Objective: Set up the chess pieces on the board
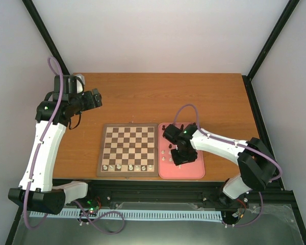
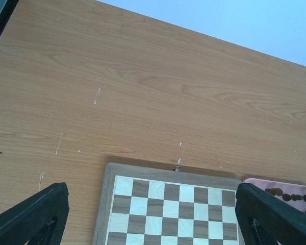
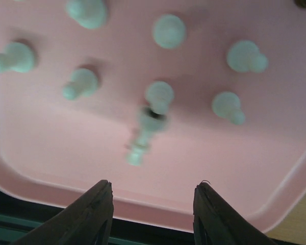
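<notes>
Several white pieces [image 1: 130,168] stand along the near row of the chessboard [image 1: 155,148]; the squares beyond them are bare. Over the pink tray [image 1: 194,172] hangs my right gripper, its fingers apart with nothing between them. Ahead of it, in the right wrist view, several pale pieces stand upright, among them several pawn-like pieces [image 3: 228,107]. Another pale piece [image 3: 144,133], blurred, seems to lie on its side against an upright one [image 3: 159,94]. Far left, clear of the board, my left gripper is open and empty.
Dark pieces [image 2: 290,197] are in the tray's far part, partly hidden by the right arm in the top view. The tray sits directly right of the board, its near wall [image 3: 158,208] close to the table's edge. Behind both, the wooden table [image 1: 158,97] is free.
</notes>
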